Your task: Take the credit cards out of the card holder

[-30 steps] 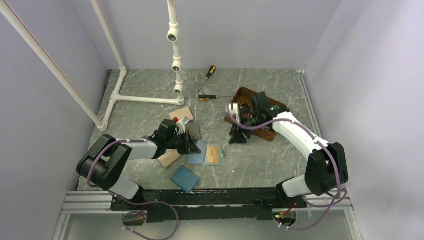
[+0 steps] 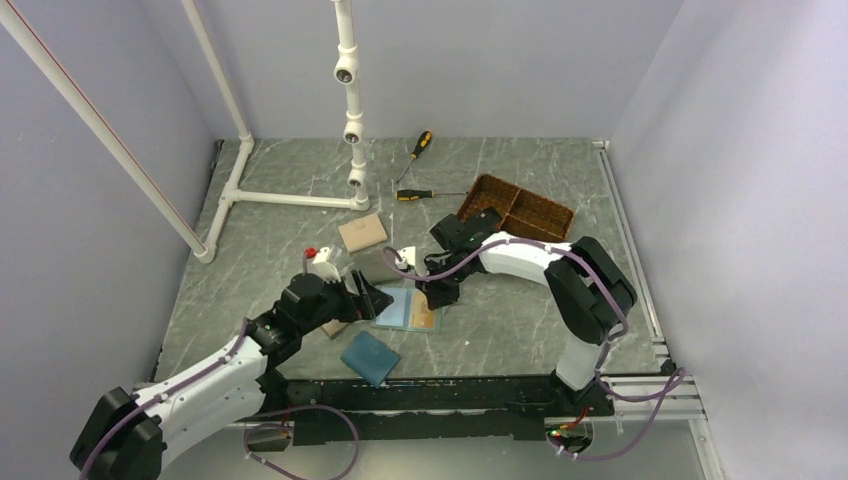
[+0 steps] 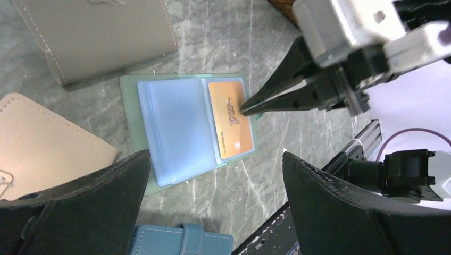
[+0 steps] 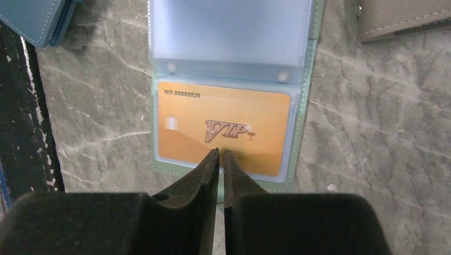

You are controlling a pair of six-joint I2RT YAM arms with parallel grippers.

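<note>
The pale green card holder lies open on the grey table, with clear blue sleeves. An orange VIP card sits in the sleeve nearest my right arm. My right gripper has its fingertips close together at that card's lower edge; whether anything is between them cannot be told. My left gripper stands open above the holder's left part, with nothing between its fingers.
A blue wallet lies in front; beige wallets and a grey one lie left and behind. Two screwdrivers and a brown divided basket are at the back.
The right arm has swung left and down from beside the basket onto the card. The left arm has pulled back toward the front left, its gripper rising off the holder.
</note>
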